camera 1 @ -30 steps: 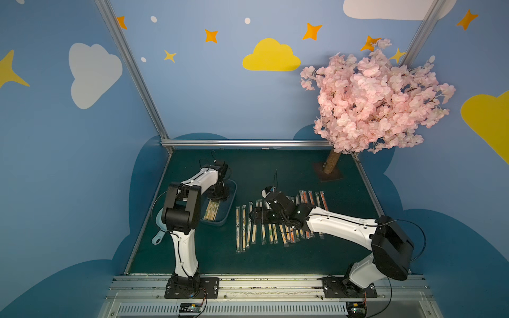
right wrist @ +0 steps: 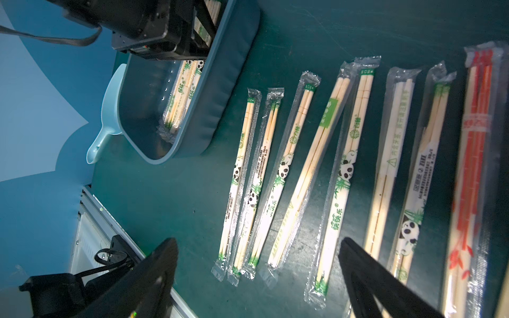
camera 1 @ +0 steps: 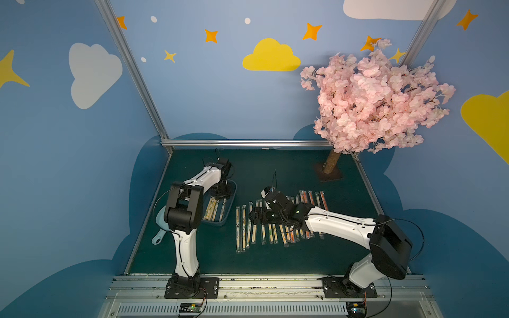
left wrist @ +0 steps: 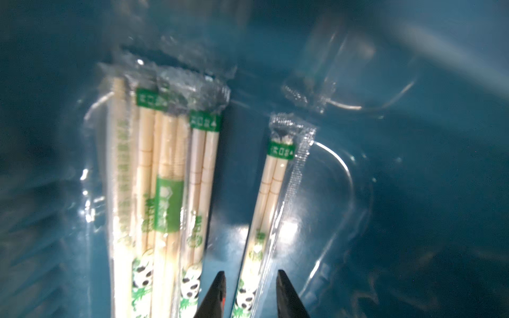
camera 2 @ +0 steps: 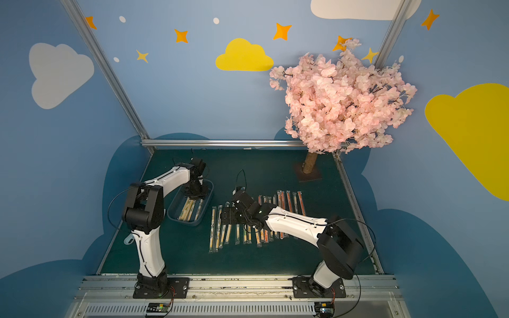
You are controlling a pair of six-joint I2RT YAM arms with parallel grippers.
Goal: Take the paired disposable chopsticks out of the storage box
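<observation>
The blue storage box [camera 1: 230,212] holds several wrapped pairs of light chopsticks. In the left wrist view a cluster [left wrist: 164,201] lies on the left and one separate pair [left wrist: 265,201] stands apart to its right. My left gripper is down in the box, part open, one finger either side of that separate pair. Whether it touches the pair I cannot tell. My right gripper is open above a row of wrapped chopsticks [right wrist: 289,212] on the mat beside the box, its fingers wide apart.
A light blue scoop [right wrist: 106,122] lies left of the box. A blossom tree [camera 1: 331,161] stands at the back right. The back middle of the green mat [camera 1: 265,167] is clear.
My left gripper has shifted slightly right within the box, and more of the chopsticks there show. The right arm is almost unchanged.
</observation>
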